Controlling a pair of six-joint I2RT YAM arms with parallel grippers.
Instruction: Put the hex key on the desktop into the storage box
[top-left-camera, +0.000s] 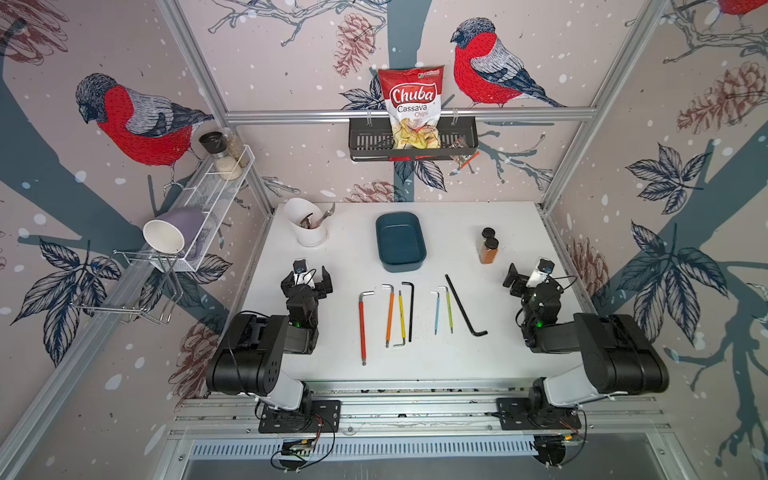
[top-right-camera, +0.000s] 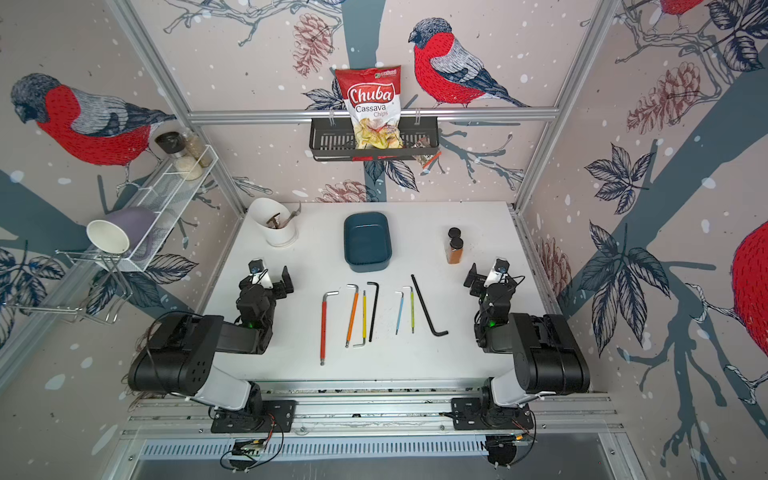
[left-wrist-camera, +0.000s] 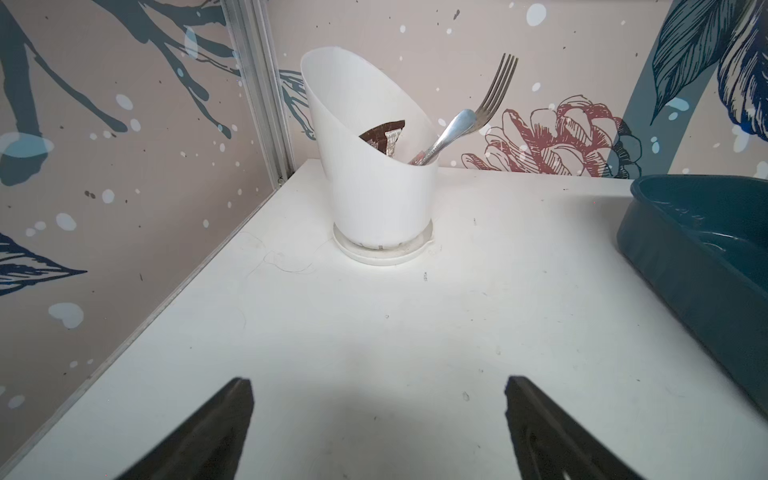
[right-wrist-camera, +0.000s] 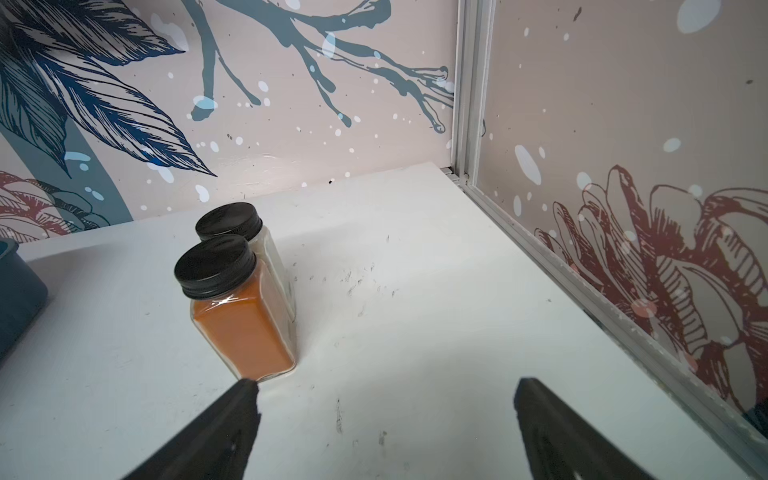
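Note:
Several hex keys lie spread across the middle of the white desktop: a red one (top-left-camera: 362, 328), an orange one (top-left-camera: 389, 316), a yellow one (top-left-camera: 402, 316), a black one (top-left-camera: 411, 312), a blue one (top-left-camera: 437, 312), a green one (top-left-camera: 449, 310) and a large black one (top-left-camera: 462, 301). Behind them is the dark teal storage box (top-left-camera: 402, 262), its inside empty. My left gripper is open over the desk's left side, nothing between its fingers. On the right side, my right gripper also stands open and empty. Both are well apart from the keys.
A white holder (left-wrist-camera: 376, 184) with a fork stands at the back left. Two spice jars (right-wrist-camera: 244, 320) with black lids stand right of the box. Overhead, a shelf (top-left-camera: 368, 144) bears a chips bag (top-left-camera: 412, 100). Desk between keys and box is clear.

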